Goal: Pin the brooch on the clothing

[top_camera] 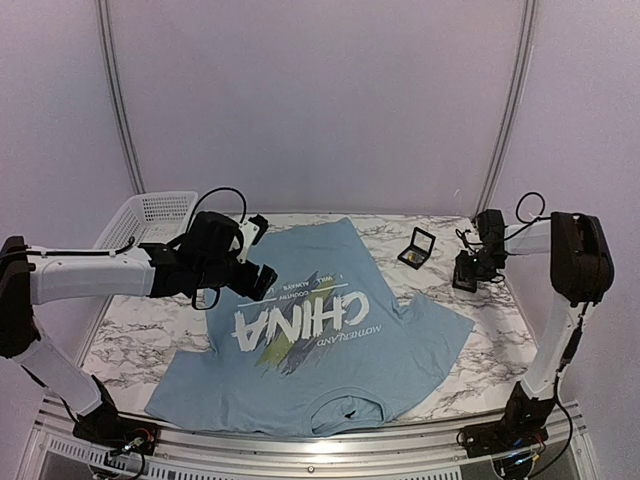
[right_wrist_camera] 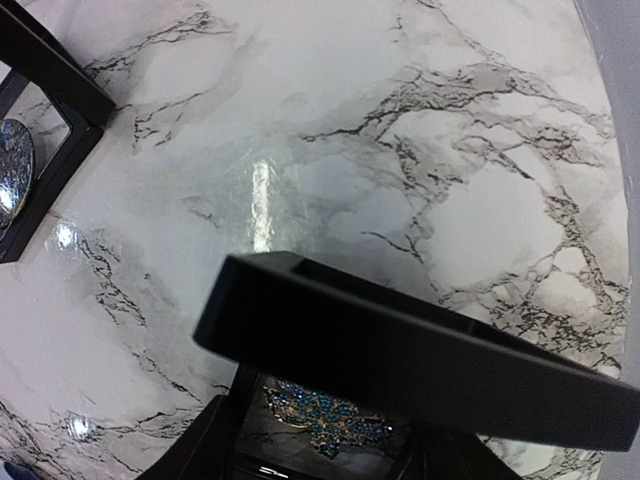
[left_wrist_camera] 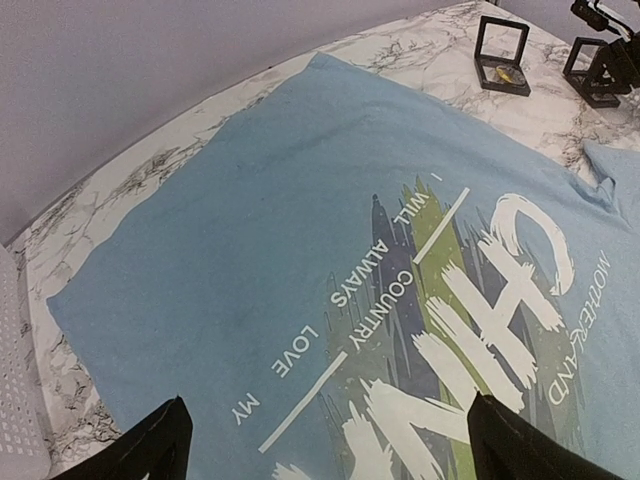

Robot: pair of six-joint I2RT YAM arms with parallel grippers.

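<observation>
A light blue T-shirt [top_camera: 300,390] with a CHINA print lies flat on the table. My left gripper [top_camera: 262,255] hangs over its upper left part, open and empty. At the right, my right gripper [top_camera: 470,262] is down at a black box [top_camera: 465,282]; in the right wrist view a blue jewelled brooch [right_wrist_camera: 325,420] lies inside, under the raised lid [right_wrist_camera: 420,350]. Its fingers are at either side of the box, partly hidden; whether they grip it is unclear. A second open box [top_camera: 415,255] with a gold-coloured piece stands left of it.
A white basket [top_camera: 160,205] is at the back left. Bare marble table [top_camera: 500,350] shows right of the shirt. Pale walls enclose the back and sides.
</observation>
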